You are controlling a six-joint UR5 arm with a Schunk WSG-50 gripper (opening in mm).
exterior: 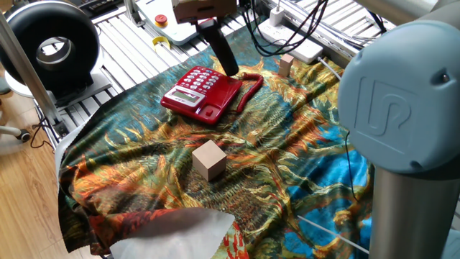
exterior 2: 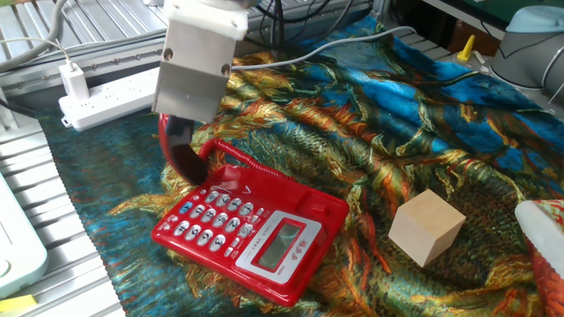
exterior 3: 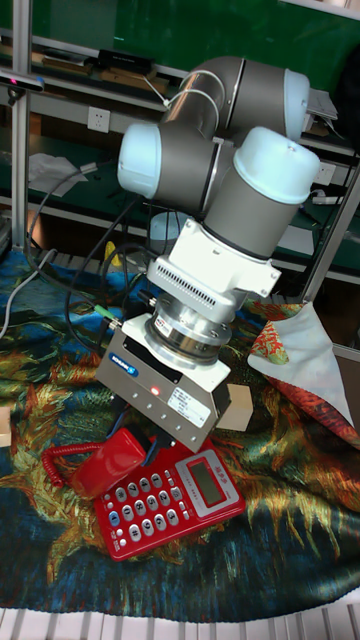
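Observation:
The red desk telephone (exterior: 201, 93) lies on the patterned cloth, its keypad and small display facing up in all three views. Its handset (exterior 3: 110, 465), red with a dark side, is off the base and tilted steeply, its lower end just above or at the phone's edge; contact cannot be judged. My gripper (exterior 3: 138, 435) holds it between dark fingers (exterior 3: 160, 446). From the second exterior view, the grey gripper body hides the upper part of the handset (exterior 2: 179, 150). A coiled red cord (exterior 2: 238, 158) runs beside the phone.
A wooden cube (exterior: 209, 160) sits on the cloth beside the phone. A smaller block (exterior: 286, 65) stands near the white power strip (exterior 2: 110, 97) and loose black cables (exterior: 287, 32). One cloth corner (exterior: 172, 234) is folded over. The cloth is wrinkled.

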